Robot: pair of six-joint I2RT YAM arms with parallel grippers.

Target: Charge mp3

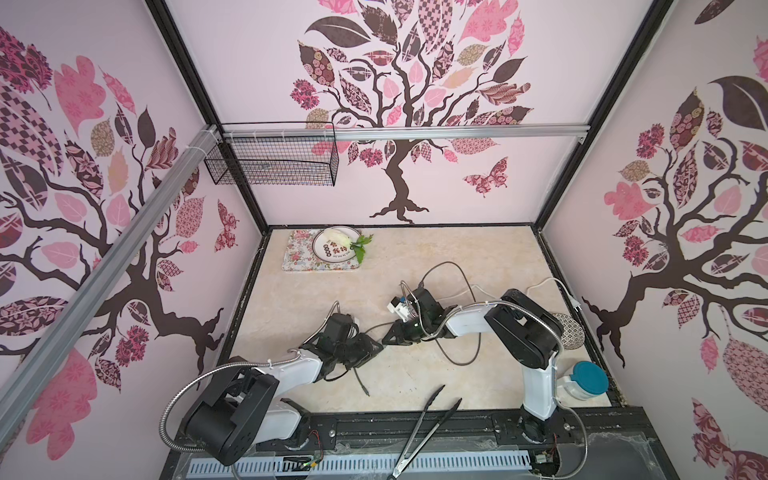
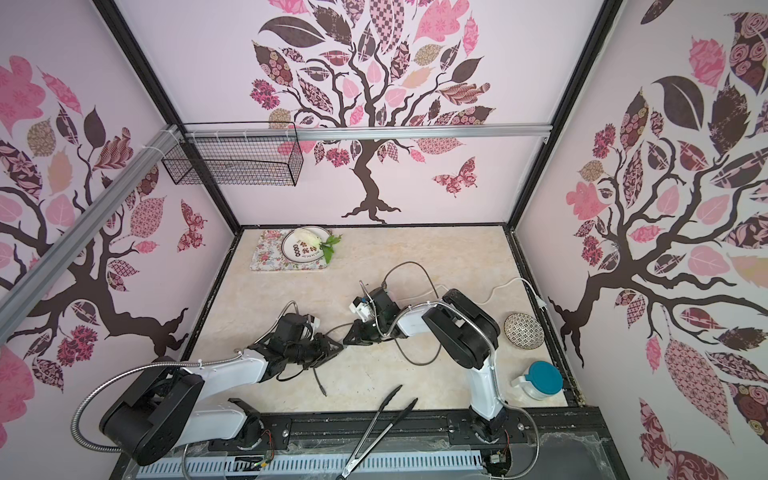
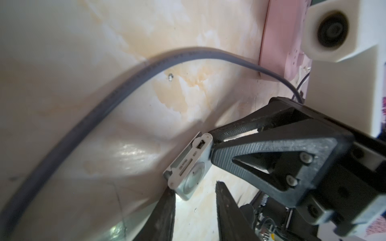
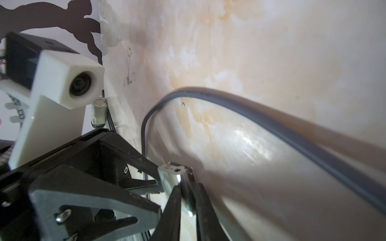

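Observation:
The small silver mp3 player (image 3: pixel 189 170), its end with a port turned to the left wrist camera, is pinched in my right gripper, which is shut on it. My left gripper stands part open at the player's free end, its fingers (image 3: pixel 222 200) apart. Whether they touch the player is hard to tell. In the right wrist view the left gripper comes in from the left, close against the player (image 4: pixel 168 180). Below my left gripper, a dark cable end (image 1: pixel 365 390) lies loose on the table.
A thick grey cable (image 4: pixel 241 110) curves over the table behind both grippers. Some pink block (image 3: pixel 281 44) sits beyond the right gripper. Tongs (image 1: pixel 424 432) lie over the front edge; a teal-lidded jar (image 1: pixel 588 378) stands at right. The back middle of the table is clear.

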